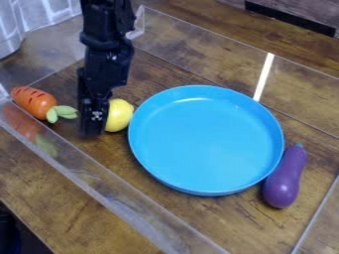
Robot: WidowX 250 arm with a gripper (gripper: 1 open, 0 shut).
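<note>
My black gripper (pixel 103 112) reaches down from the top onto the wooden surface, its fingers open just left of a yellow lemon-like toy (pixel 115 115); whether it touches the toy is hard to tell. An orange carrot toy (pixel 34 100) with green leaves lies to the left of the gripper. A large blue plate (pixel 207 139) sits to the right, with nothing on it.
A purple eggplant toy (pixel 284 178) lies right of the plate. A grey-and-white cloth is at the top left. A clear plastic edge runs diagonally across the lower left. The back right of the surface is clear.
</note>
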